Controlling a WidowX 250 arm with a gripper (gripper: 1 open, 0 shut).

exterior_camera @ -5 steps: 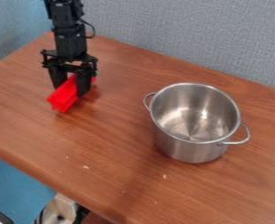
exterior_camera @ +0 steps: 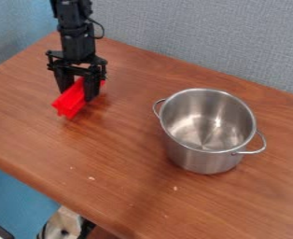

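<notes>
My black gripper [exterior_camera: 76,80] reaches down from the top left and is shut on a red block [exterior_camera: 68,105], which sits low between the fingers at or just above the wooden table [exterior_camera: 136,205], tilted diagonally; whether it touches the table I cannot tell.
A steel pot [exterior_camera: 206,131] with two side handles stands on the right half of the table. The table between block and pot is clear. A grey wall [exterior_camera: 199,47] runs behind, and blue surfaces show beyond the left edge.
Very little differs; my gripper and the red block have shifted only slightly. The pot has not moved.
</notes>
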